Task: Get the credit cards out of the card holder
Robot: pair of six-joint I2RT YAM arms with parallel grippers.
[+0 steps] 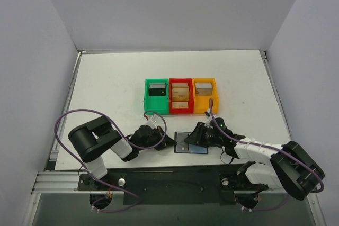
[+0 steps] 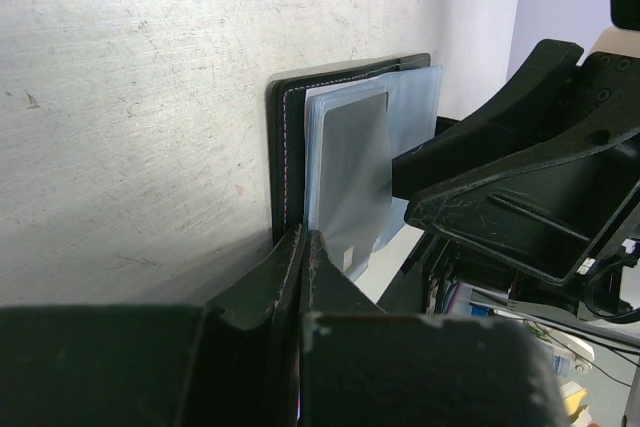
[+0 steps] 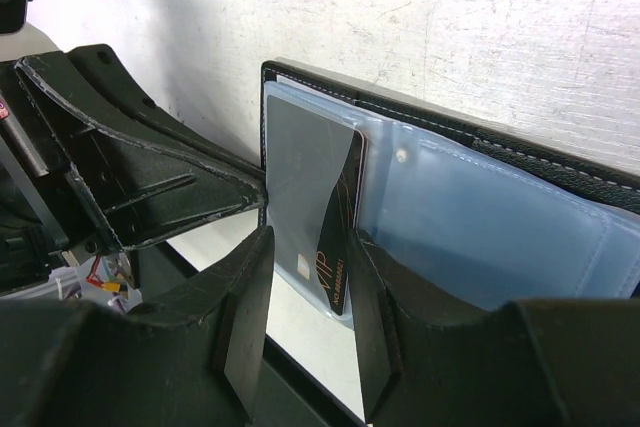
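Note:
The black card holder (image 1: 181,148) lies open near the table's front edge, clear bluish sleeves (image 3: 480,217) showing. One sleeve holds a grey and black card (image 3: 340,212) with VIP lettering. At the holder's left edge, my left gripper is shut on the holder's border. My right gripper stands part open over the card, a finger near each side of it; in the left wrist view its fingers (image 2: 470,152) reach the sleeve from the right. Whether its fingertips touch the card, I cannot tell.
Behind the holder stand three joined trays, green (image 1: 157,105), red (image 1: 181,111) and orange (image 1: 204,104), each with card-like items inside. White table (image 1: 116,72) lies clear around them. Both arms are close together at the front.

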